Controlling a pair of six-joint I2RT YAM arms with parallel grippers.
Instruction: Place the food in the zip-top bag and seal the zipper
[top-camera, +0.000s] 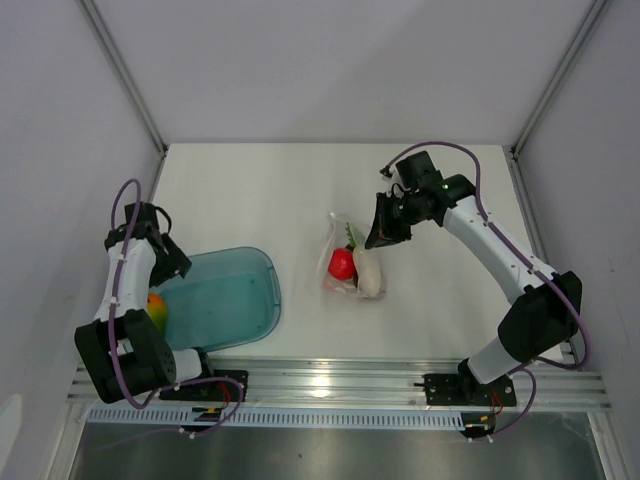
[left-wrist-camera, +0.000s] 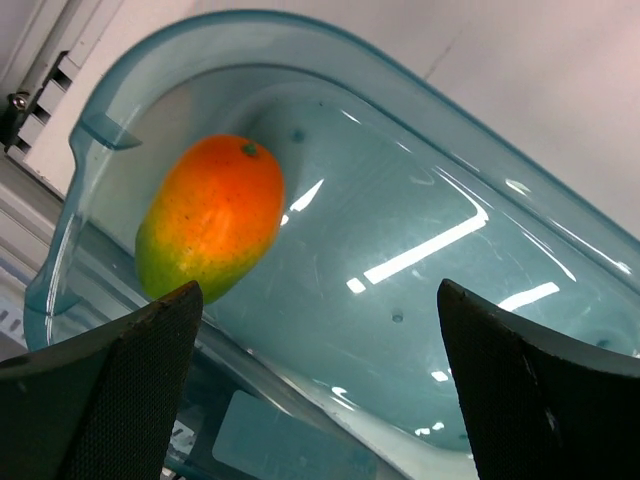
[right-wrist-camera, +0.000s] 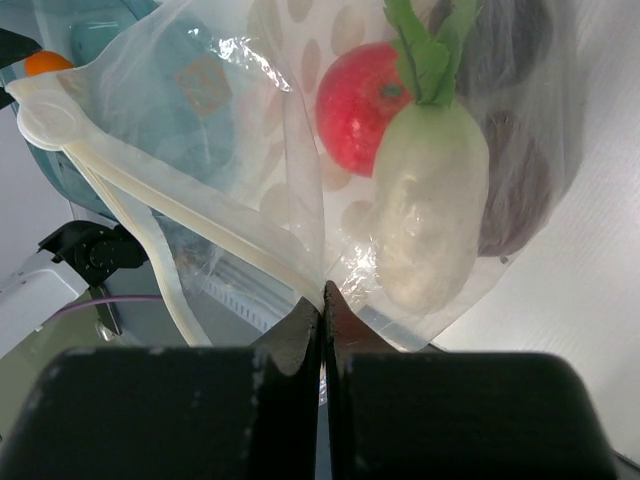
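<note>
A clear zip bag holds a red apple, a white vegetable with green leaves and dark items. My right gripper is shut at the bag's zipper edge; any film between its fingertips is hard to make out. My left gripper stands open over the teal bin, with an orange-green mango beneath it, lying at one end of the bin.
The white table is clear behind the bin and bag. A metal rail runs along the front edge, and walls enclose the sides and back.
</note>
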